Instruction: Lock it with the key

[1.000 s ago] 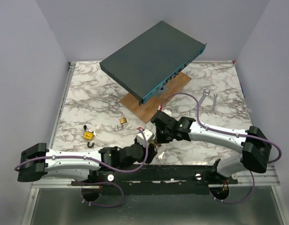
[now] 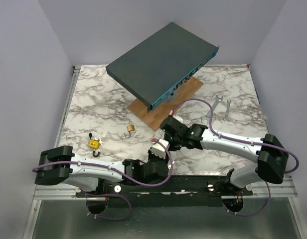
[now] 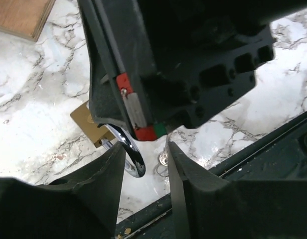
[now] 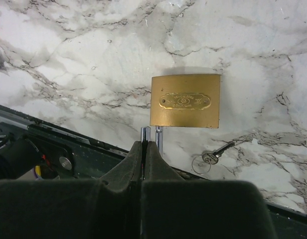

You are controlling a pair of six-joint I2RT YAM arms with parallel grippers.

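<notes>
A brass padlock [image 4: 185,101] shows its engraved face in the right wrist view, its silver shackle [image 4: 159,142] pointing toward me with one leg end free of the body. My right gripper is shut on that free leg, which runs between its fingertips. In the left wrist view the padlock [image 3: 91,123] is partly covered by the right gripper. My left gripper stands part open, the shackle's curved end [image 3: 137,167] showing between its fingertips. A key on a ring [image 4: 210,158] lies on the marble table beyond the padlock.
Another small padlock [image 2: 130,128] and a yellow lock [image 2: 94,143] with keys lie to the left. Two wrenches [image 2: 216,103] rest at the right. A large dark panel [image 2: 162,62] stands over a wooden board [image 2: 152,117] at the back.
My left gripper has drawn slightly nearer the front and moved right, closing in on the right gripper and covering the key in the top view. The right arm has stayed almost still.
</notes>
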